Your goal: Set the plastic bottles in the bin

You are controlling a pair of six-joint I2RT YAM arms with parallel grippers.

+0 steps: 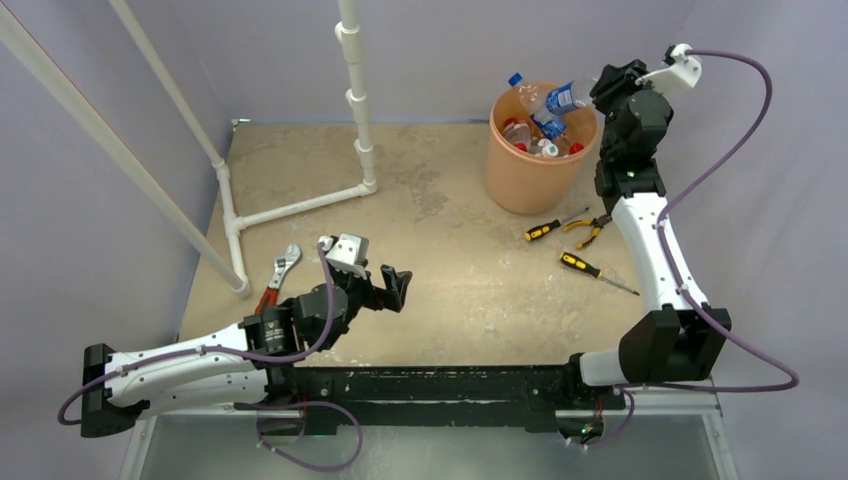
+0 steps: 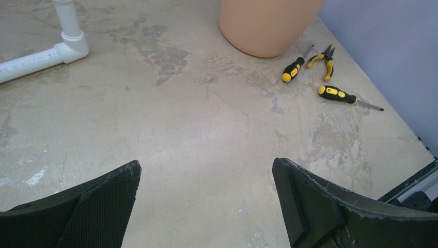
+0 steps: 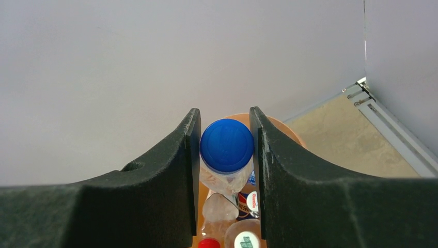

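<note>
In the top view the orange bin (image 1: pixel 530 185) stands at the back right with several plastic bottles inside. A clear bottle with a blue label (image 1: pixel 563 98) slants over its right side, its end at my right gripper (image 1: pixel 600 90). In the right wrist view that bottle's blue cap (image 3: pixel 227 145) sits between the fingers, with no clear gap on either side. Below it, other bottles (image 3: pixel 219 209) lie in the bin. My left gripper (image 1: pixel 394 284) is open above the bare floor, with nothing between its fingers in the left wrist view.
Two screwdrivers (image 1: pixel 543 230) (image 1: pixel 582 265) and yellow pliers (image 1: pixel 590 228) lie near the bin. White pipes (image 1: pixel 300 205) rise at the left. An adjustable wrench (image 1: pixel 281 275) lies by the left arm. The middle of the floor (image 1: pixel 440 260) is clear.
</note>
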